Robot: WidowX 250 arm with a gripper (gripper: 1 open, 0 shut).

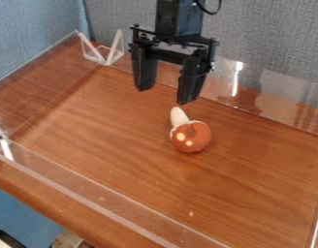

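A black gripper [167,89] hangs in the upper middle of the camera view, its two wide fingers apart with nothing visible between them. Below it and slightly right, a toy mushroom [190,137] with a spotted orange-red cap and a pale stem lies on its side on the wooden surface, apart from the gripper.
The wooden table [116,160] is mostly clear around the toy, with transparent edging along its sides. A clear plastic bracket [102,50] stands at the back left. Grey textured walls [278,44] close off the back.
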